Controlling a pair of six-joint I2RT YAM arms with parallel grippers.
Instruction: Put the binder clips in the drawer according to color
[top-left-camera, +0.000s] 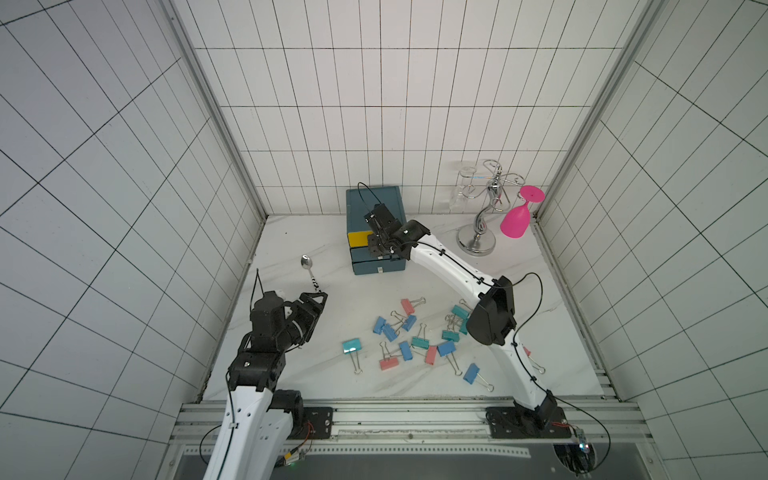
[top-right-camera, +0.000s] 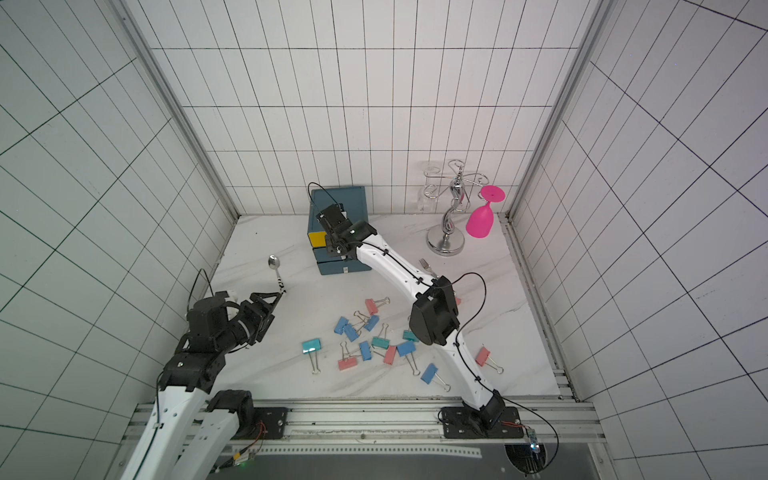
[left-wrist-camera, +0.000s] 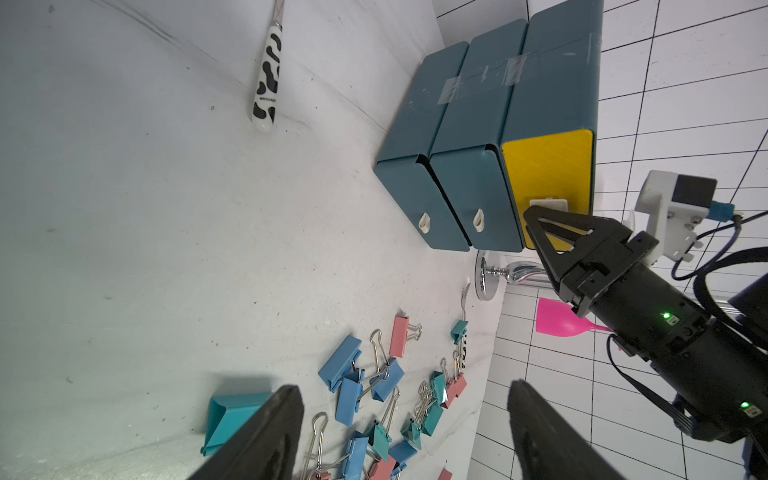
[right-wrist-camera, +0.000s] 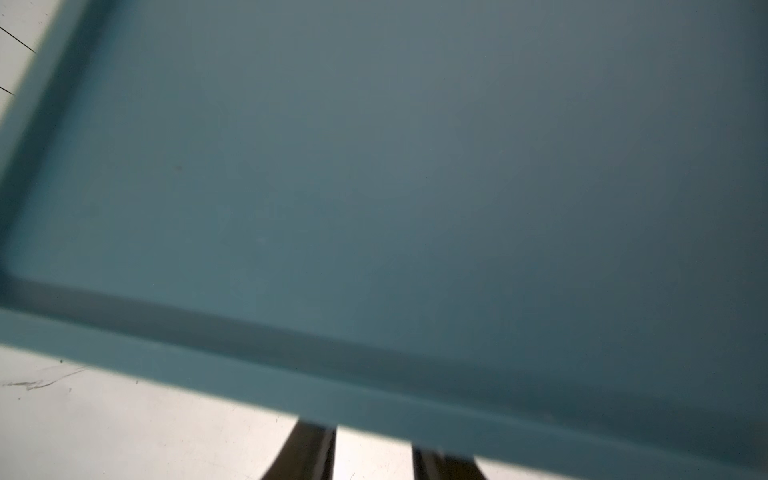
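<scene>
Blue, teal and pink binder clips lie spread over the front of the table, among them a teal clip (top-left-camera: 352, 345), a blue clip (top-left-camera: 472, 373) and a pink clip (top-left-camera: 408, 306). A blue-grey cabinet (top-left-camera: 373, 209) stands at the back with a yellow-fronted top drawer (left-wrist-camera: 552, 164) and two blue-grey drawers (left-wrist-camera: 460, 180) beneath. My right gripper is at the yellow front by its white handle (left-wrist-camera: 550, 204); its fingers show apart, but the cabinet top hides their grip area. My left gripper hangs open over the left side, empty.
A spoon (top-left-camera: 306, 261) with a spotted handle lies at the left. At the back right stand a metal rack (top-left-camera: 477, 240) and a pink goblet (top-left-camera: 517, 218). The right arm (top-left-camera: 452, 260) crosses above some clips; the table's left middle is mostly clear.
</scene>
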